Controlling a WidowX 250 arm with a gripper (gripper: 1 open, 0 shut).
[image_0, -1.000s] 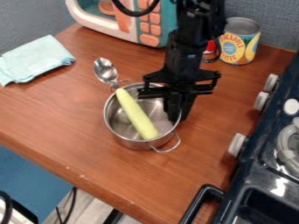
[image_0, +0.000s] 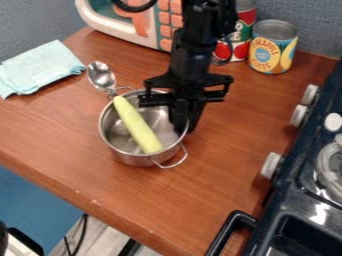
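Note:
A steel pot (image_0: 128, 148) stands on the wooden table with a pale yellow corn-like piece (image_0: 138, 126) lying in it. My black gripper (image_0: 181, 114) is at the pot's right rim, its lower part over that wall; whether its fingers are closed on the rim I cannot tell. A metal spoon (image_0: 100, 75) sticks out at the pot's upper left.
A folded cloth (image_0: 36, 69) lies at the left. A toy microwave (image_0: 115, 17) and cans (image_0: 274, 48) are at the back. A black stove (image_0: 310, 182) fills the right. The table's front is clear.
The pot, with the yellow piece and spoon, has shifted left and slightly up in the view, along with my gripper and arm.

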